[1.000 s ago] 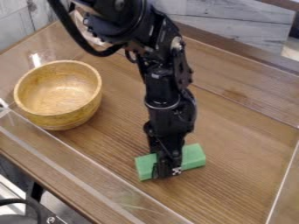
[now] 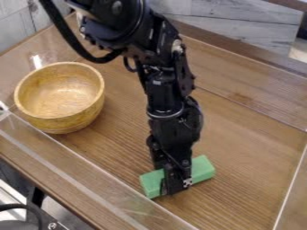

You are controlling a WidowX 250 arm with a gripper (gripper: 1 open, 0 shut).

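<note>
The black robot arm reaches down from the top to my gripper (image 2: 171, 172), which is low over a green block (image 2: 197, 170) on the wooden table. The gripper's fingers are around the block and appear shut on it; the block's middle is hidden behind them.
A tan wooden bowl (image 2: 57, 97) sits at the left of the table. The right side of the table is clear. A pale edge runs along the table's lower left, and another stands at the far right.
The gripper and green block have shifted very slightly downward, with the block a little more tilted. The bowl has not moved.
</note>
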